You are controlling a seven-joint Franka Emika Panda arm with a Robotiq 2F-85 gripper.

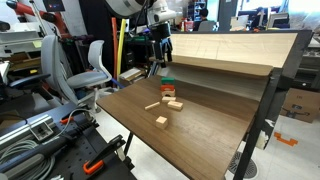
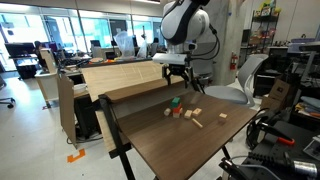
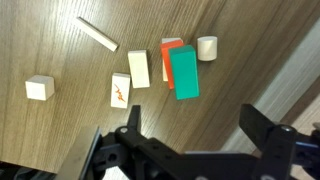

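My gripper stands open in the wrist view, its dark fingers wide apart and nothing between them. Ahead of it lies a green block on top of a small stack, with a red block partly showing underneath. Exterior view 1 shows the same stack with the green block uppermost, below the raised arm. Beside the stack are a plain wooden block, a pale block with an orange mark, a wooden cube, a thin stick and a pale cylinder.
A wooden table carries everything, with bare room on its right half. A raised wooden panel runs along its back edge. A grey chair stands off to the left.
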